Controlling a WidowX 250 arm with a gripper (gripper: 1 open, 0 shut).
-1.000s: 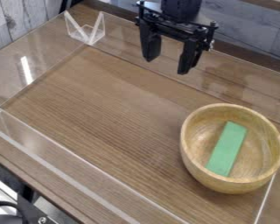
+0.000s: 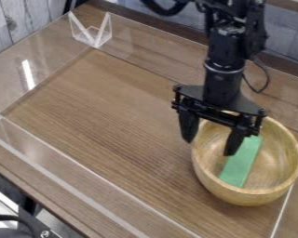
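My black gripper (image 2: 223, 124) hangs open over the back half of a wooden bowl (image 2: 226, 191) on the right of the table, its fingers spread apart. A green rectangular object (image 2: 238, 169) lies inside the bowl, just below the gripper. Whether the fingers touch the bowl or the green object I cannot tell.
The wooden table (image 2: 89, 130) is clear across its middle. A clear V-shaped piece (image 2: 93, 30) sits at the back left. A grey wall runs along the back right.
My gripper has come down and toward the camera from the back of the table to above the bowl. The bowl and green object have stayed in place.
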